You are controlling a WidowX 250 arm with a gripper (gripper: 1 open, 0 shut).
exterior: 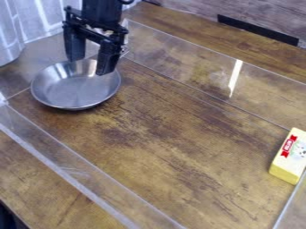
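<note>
The black gripper [91, 50] hangs open above a round steel bowl [74, 89] at the upper left, its two fingers apart over the bowl's back part. I see nothing held between the fingers. The bowl looks empty. On the far right lies a yellow box [287, 160] with a red label, well apart from the gripper.
A wooden table [167, 143] is mostly clear in the middle and front. Clear plastic walls or strips run along its left and back sides. A pale curtain hangs at the far left edge.
</note>
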